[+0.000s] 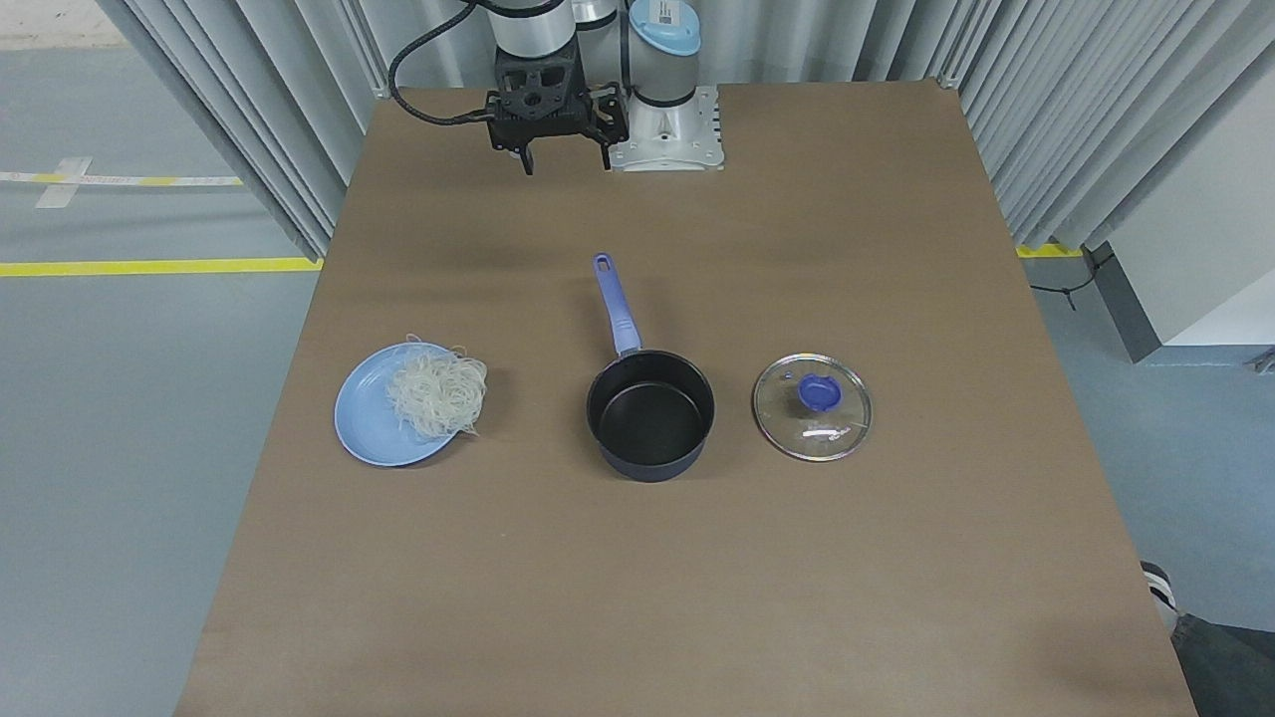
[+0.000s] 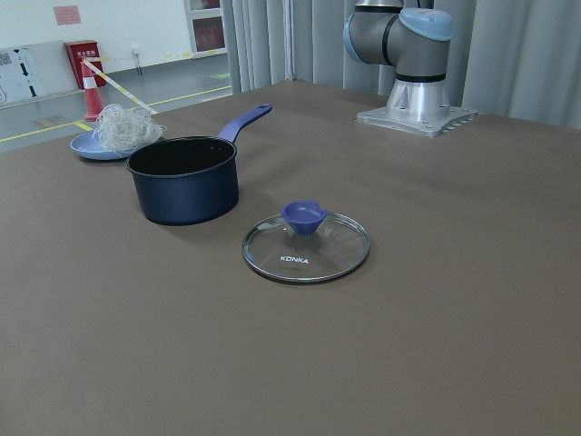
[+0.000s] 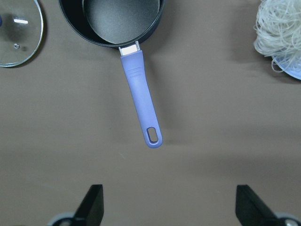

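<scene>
A dark saucepan (image 1: pixel 648 422) with a blue handle (image 3: pixel 140 94) stands mid-table, the handle pointing toward the robot. A glass lid (image 1: pixel 813 424) with a blue knob lies beside it on the right in the front view. On the other side, a blue plate (image 1: pixel 361 418) holds a tangle of white noodles (image 1: pixel 432 394). My gripper is open, high at the back of the table by the robot's base, with nothing between its fingers; the wrist view looks down on the handle beyond them. The gripper is out of the left camera's view.
The brown table (image 1: pixel 669 574) is otherwise bare, with wide free room in front and at both sides. The robot's base plate (image 1: pixel 669 149) is fixed at the back edge, before grey curtains. A person's foot shows beside the table's right edge in the front view.
</scene>
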